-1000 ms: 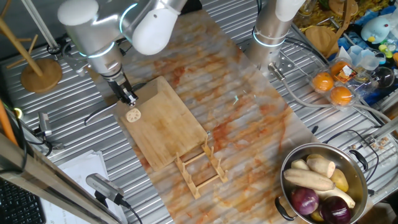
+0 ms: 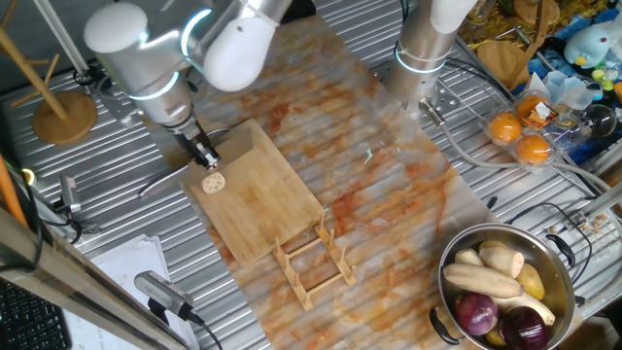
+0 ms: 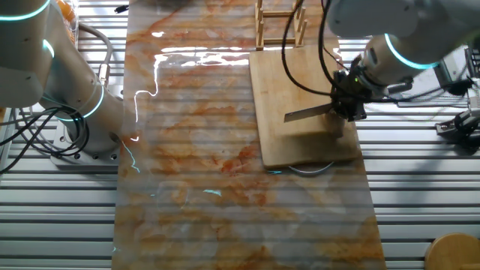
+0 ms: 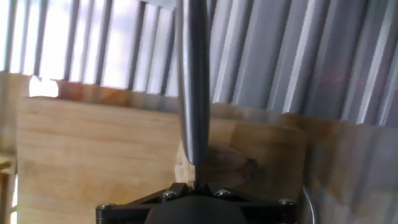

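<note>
My gripper (image 2: pixel 207 156) is over the far-left end of a wooden cutting board (image 2: pixel 262 199), shut on a knife. In the second exterior view the knife blade (image 3: pixel 306 114) reaches out from the gripper (image 3: pixel 349 96) over the board. The silver knife handle (image 4: pixel 194 81) runs up the middle of the wrist view, and the blade there is edge-on and mostly hidden. Under the knife lies a pale lotus root (image 2: pixel 213 182), its cut face dotted with holes. Its brownish body (image 4: pixel 225 158) shows behind the handle. Whether the blade is inside the root cannot be made out.
A small wooden rack (image 2: pixel 316 270) stands against one end of the board. To the right, a metal pot (image 2: pixel 457 243) holds potatoes, onions and other vegetables. My arm's base (image 2: pixel 420 60) stands at the marbled sheet's far edge (image 2: pixel 355 126). Much of that sheet is clear.
Gripper and knife have shifted slightly to the right since about a second ago. The root's cut face has moved right and tipped a little too.
</note>
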